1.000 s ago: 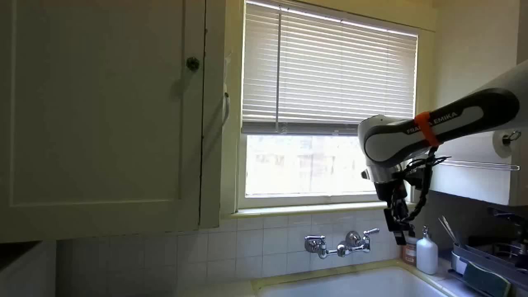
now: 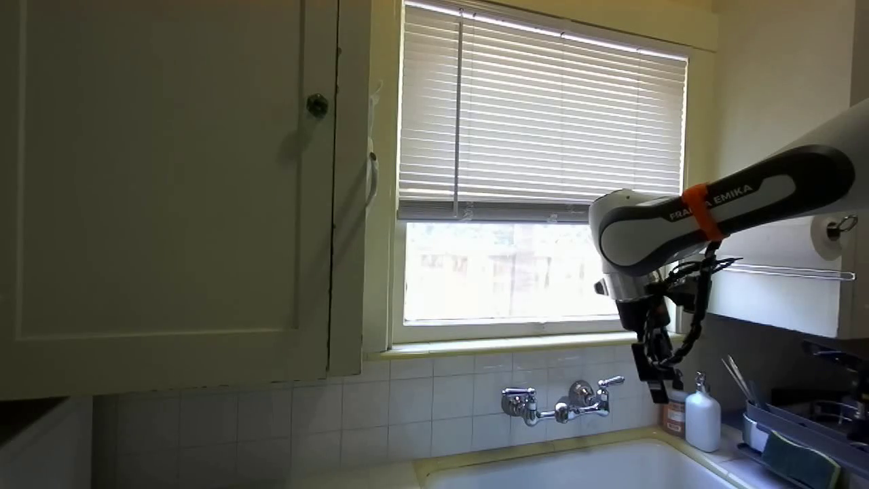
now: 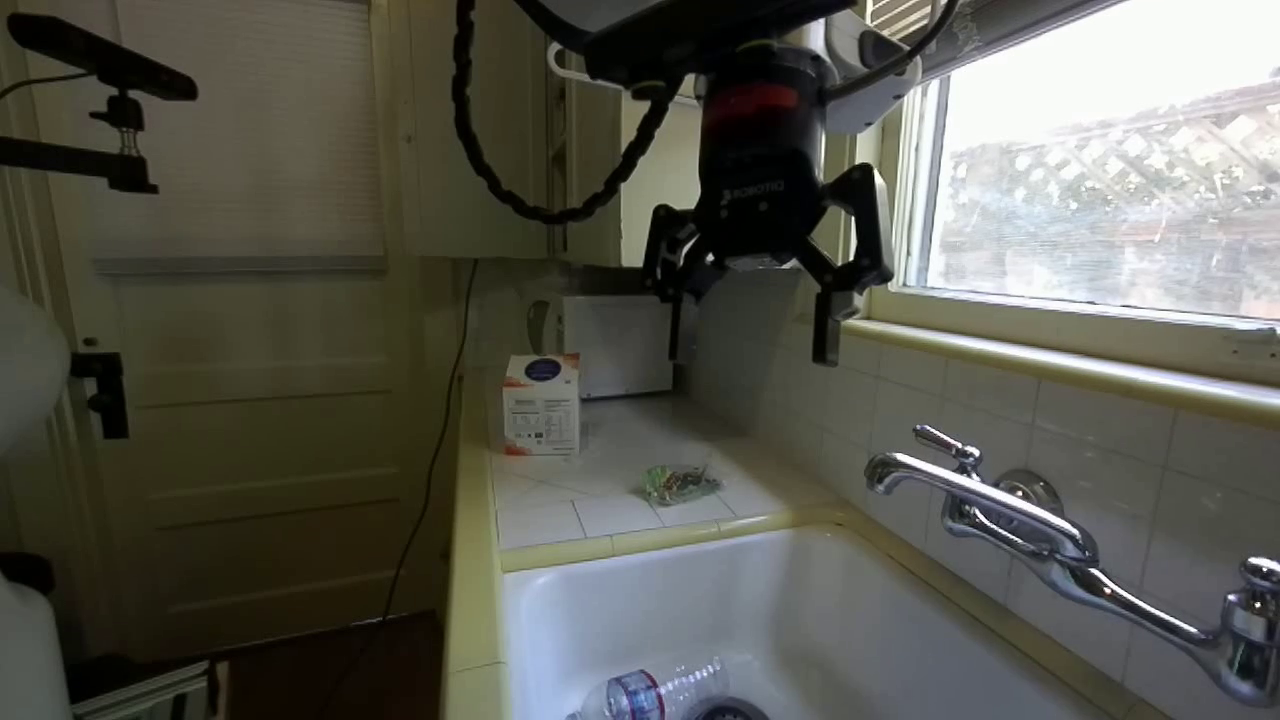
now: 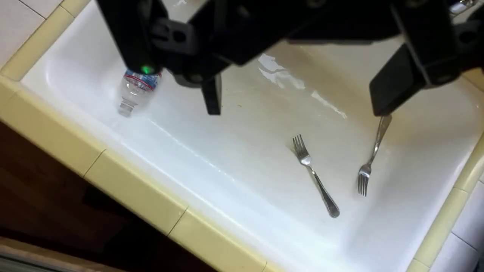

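Note:
High over the white sink (image 4: 254, 149), my gripper (image 3: 753, 342) hangs open, its fingers wide apart with nothing between them. In the wrist view its two fingertips frame bare basin. Two metal forks lie on the basin floor: one fork (image 4: 317, 181) near the middle, the other fork (image 4: 374, 152) to its right, its handle end partly behind a finger. A clear plastic bottle (image 4: 134, 93) with a blue and red label lies at the left, partly covered by the gripper. The same bottle (image 3: 654, 692) shows beside the dark drain (image 3: 726, 710) in the second exterior view.
A chrome faucet (image 3: 1020, 516) juts from the tiled wall over the sink. On the counter are a white and orange box (image 3: 542, 406) and a small green packet (image 3: 680, 482). A white soap bottle (image 2: 702, 415) and a dish rack (image 2: 802, 440) stand beside the sink.

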